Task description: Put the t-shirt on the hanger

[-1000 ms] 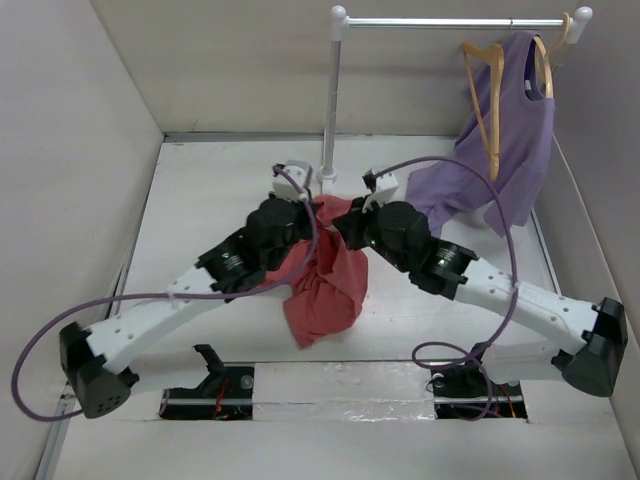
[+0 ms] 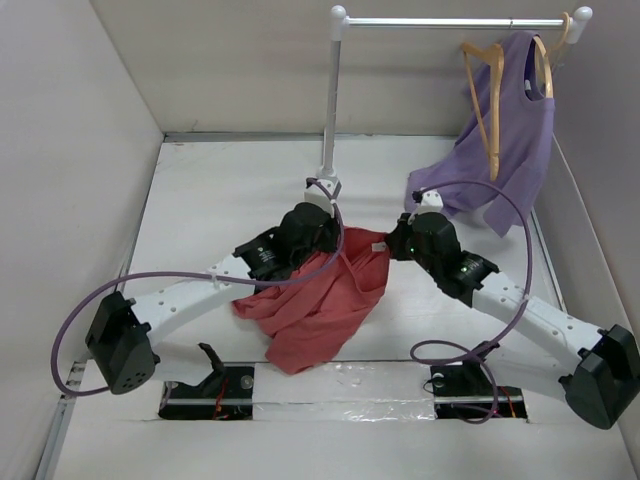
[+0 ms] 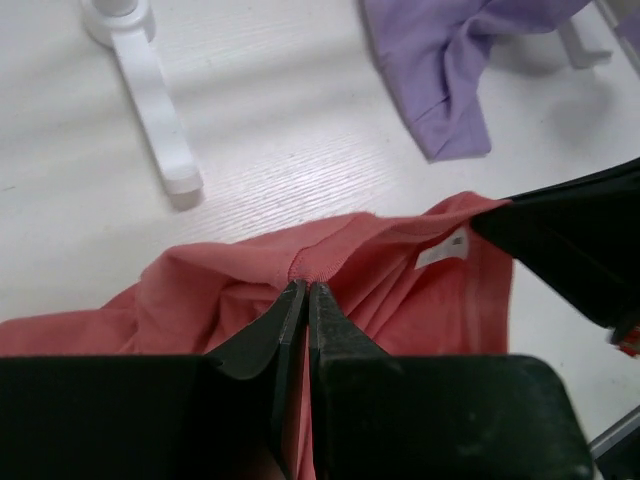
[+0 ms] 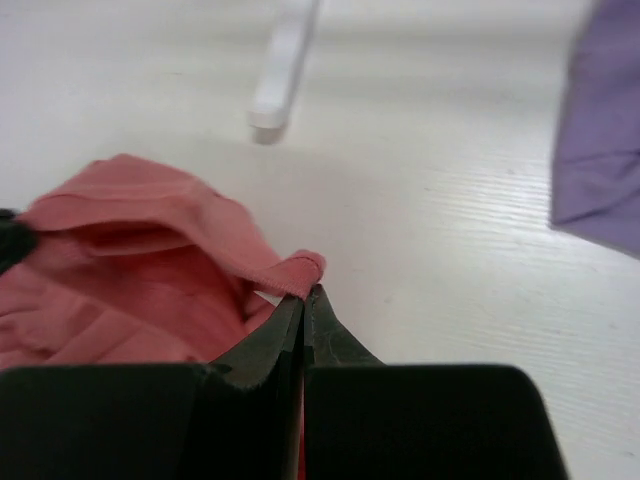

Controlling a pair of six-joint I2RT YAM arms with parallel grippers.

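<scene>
The red t shirt (image 2: pixel 310 320) hangs bunched between my grippers, low over the white table, a white label near its collar edge. My left gripper (image 2: pixel 326 240) is shut on a fold of it, seen at the fingertips in the left wrist view (image 3: pixel 307 290). My right gripper (image 2: pixel 396 240) is shut on the cloth's right corner, a small bit showing at the tips (image 4: pixel 305 295). An empty wooden hanger (image 2: pixel 494 110) hangs on the rack's rail.
A purple shirt (image 2: pixel 510 130) hangs on a second hanger at the right and drapes onto the table. The rack's post (image 2: pixel 332 100) stands at the middle back, near my left gripper. Bare table (image 2: pixel 180 190) lies at the back left.
</scene>
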